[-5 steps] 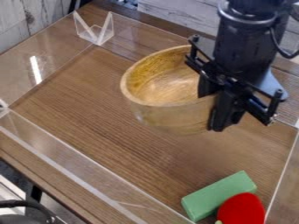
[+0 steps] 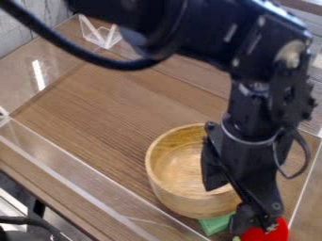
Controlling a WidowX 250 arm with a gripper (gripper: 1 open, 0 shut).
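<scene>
My black gripper (image 2: 239,184) hangs low over the right side of a wooden bowl (image 2: 176,174), which rests near the front of the tabletop on or against a green block (image 2: 216,224). A red object (image 2: 269,231) lies at the bottom right, partly behind the gripper. The gripper stands open; the bowl's right part and the fingertips' exact contact are hidden by its body.
A clear plastic stand (image 2: 101,30) is at the back left. The wooden table (image 2: 101,113) is clear on the left and middle. My arm covers much of the upper view.
The bowl has come down from raised in the gripper to resting at the front right by the green block. The gripper has descended and now covers more of the bowl.
</scene>
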